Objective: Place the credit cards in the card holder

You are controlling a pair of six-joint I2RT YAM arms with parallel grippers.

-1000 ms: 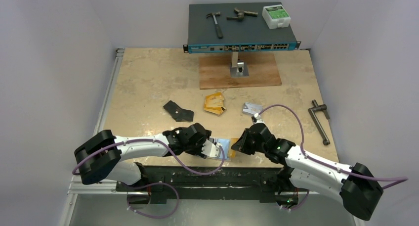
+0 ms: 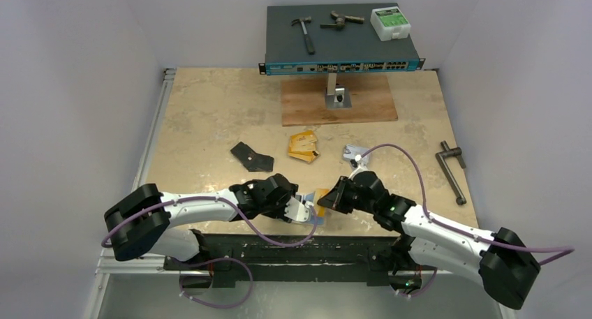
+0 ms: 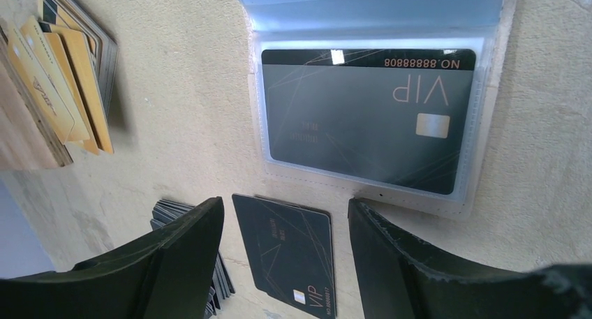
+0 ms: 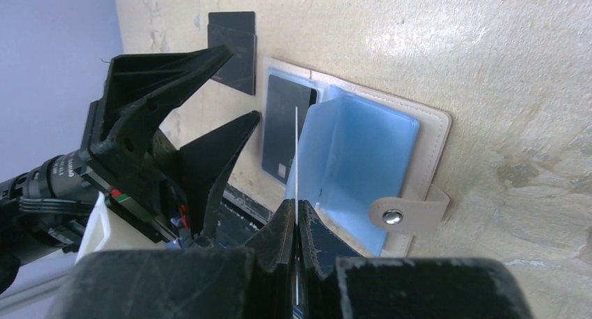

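The card holder [image 4: 434,134] lies spread out, beige with blue sleeves, and a black VIP card [image 3: 363,116] sits in its clear pocket. A blue sleeve flap [image 4: 315,144] stands partly raised. My right gripper is shut on a thin gold card [image 2: 321,199], which appears edge-on as a pale line over the holder in the right wrist view. Beside the holder's black-card side, my left gripper stands open, its fingers apart and empty. Loose black cards [image 3: 290,253] lie on the table beyond them.
Gold cards [image 2: 303,146] are piled behind the holder, black cards [image 2: 253,158] to the left, grey-white cards [image 2: 354,153] to the right. A wooden board [image 2: 370,102] with a stand is farther back. Open tabletop extends right of the holder.
My right gripper has shifted left with the gold card, which now overlaps the holder's blue sleeve in the top view. The left arm looks unmoved.
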